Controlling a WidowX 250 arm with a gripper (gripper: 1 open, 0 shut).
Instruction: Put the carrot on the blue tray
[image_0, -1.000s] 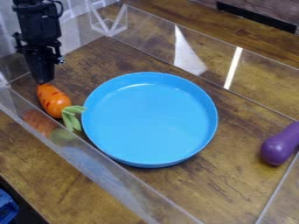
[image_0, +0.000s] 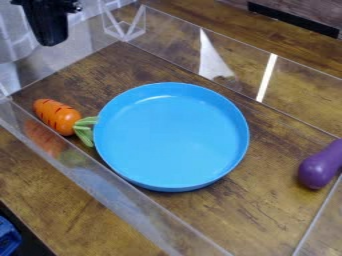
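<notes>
An orange carrot (image_0: 56, 117) with green leaves lies on the wooden surface at the left, close to the clear wall. Its leaf end is right beside the left rim of the round blue tray (image_0: 171, 88); whether they touch I cannot tell. The tray's inside is empty. My black gripper (image_0: 50, 38) is raised at the top left corner, above and apart from the carrot, and partly cut off by the frame. Nothing orange shows at its tip, and how its fingers stand is unclear.
A purple eggplant (image_0: 319, 166) lies at the right edge. Clear walls run along the left and front, with a low clear wall (image_0: 134, 195) close to the tray's lower left. Bare wood lies behind and to the right of the tray.
My gripper has gone up, away from the carrot, toward the top edge of the view. The carrot's far end has swung slightly left; the tray and eggplant have stayed put.
</notes>
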